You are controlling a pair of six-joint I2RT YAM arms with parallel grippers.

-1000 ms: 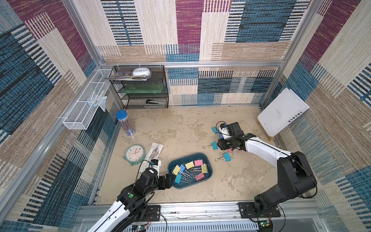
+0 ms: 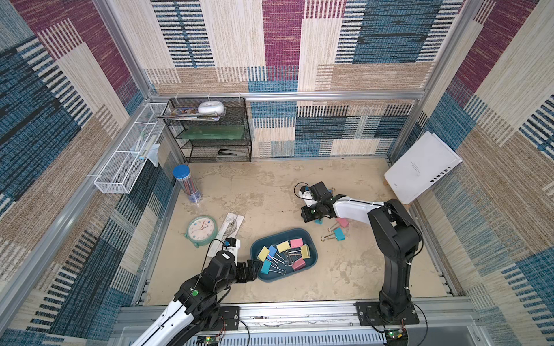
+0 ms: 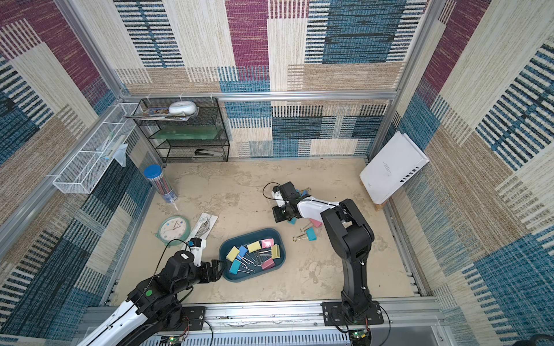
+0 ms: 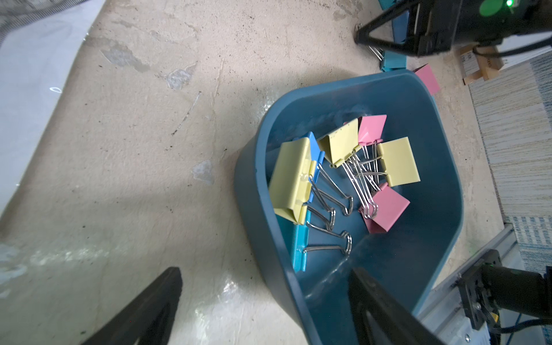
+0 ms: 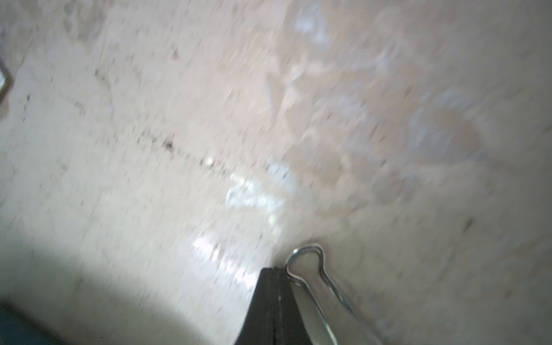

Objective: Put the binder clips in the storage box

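Observation:
The blue storage box (image 4: 258, 189) holds several yellow, pink, blue and teal binder clips. My left gripper stands open over its near-left side, one finger inside the rim and the other outside, nothing between them. My right gripper is shut and low over the table beyond the box, its fingertips together with nothing between them. A clip's wire handle (image 5: 325, 276) lies just outside the fingers, on their right; its body is out of the right wrist view. In the top left view, part of a teal clip (image 2: 318, 221) shows beside the right gripper, and another teal clip (image 2: 339, 234) lies nearer the front.
A pink clip (image 2: 342, 222) lies partly covered by the right arm. A round clock (image 2: 202, 229), a lidded bottle (image 2: 187, 183) and a wire shelf (image 2: 210, 129) stand left and back. At the right leans a white box (image 2: 424, 167). Front right table is clear.
My right gripper has moved left, from above the clips to beside one handle. There its fingers closed with the wire handle outside them and missed the teal clip. The left arm has stayed still.

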